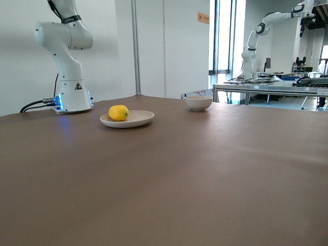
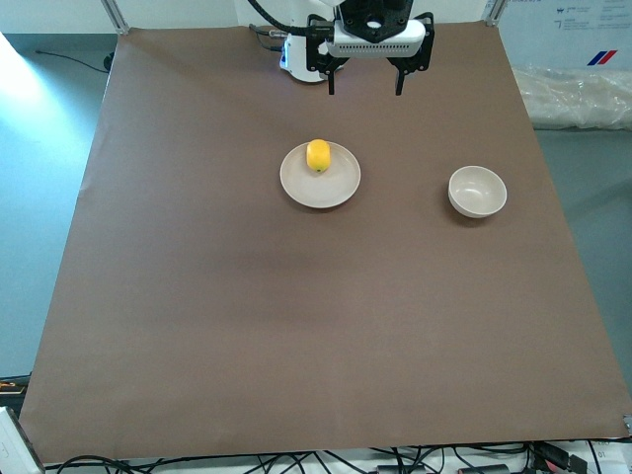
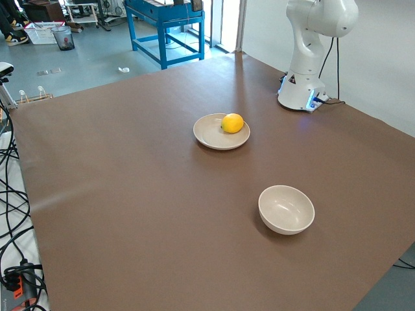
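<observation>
A yellow lemon point(image 2: 318, 155) point(image 1: 118, 113) point(image 3: 232, 123) rests on a small beige plate point(image 2: 321, 192) point(image 1: 136, 121) point(image 3: 213, 138) near the middle of the brown table. An empty white bowl point(image 2: 477, 192) point(image 1: 198, 102) point(image 3: 286, 210) stands apart from it, to the right in the left camera view. My gripper point(image 2: 364, 85) hangs high at the top of the left camera view, beyond the plate, open with nothing between its two black fingers.
The brown table point(image 2: 326, 316) is otherwise bare. The robot's white base point(image 1: 74, 97) point(image 3: 302, 91) stands at one edge. Cables lie outside the table's edge.
</observation>
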